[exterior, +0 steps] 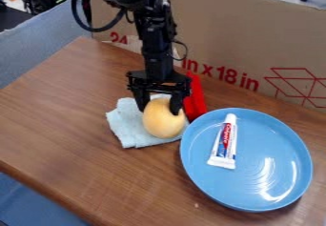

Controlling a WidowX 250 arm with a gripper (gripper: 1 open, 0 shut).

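The black gripper (160,101) reaches down onto a pale orange-yellow round object (163,120), with its fingers around the object's top. Whether they are closed tight on it is hard to tell. The object rests on a folded light-blue cloth (129,127) on the wooden table. Behind the gripper is a red item (195,96), partly hidden. To the right, a blue plate (266,172) holds a white toothpaste tube (224,140).
A cardboard box wall (254,44) runs along the back of the table (64,115). The left part of the tabletop is clear. A grey-blue padded edge (38,53) lies at the left.
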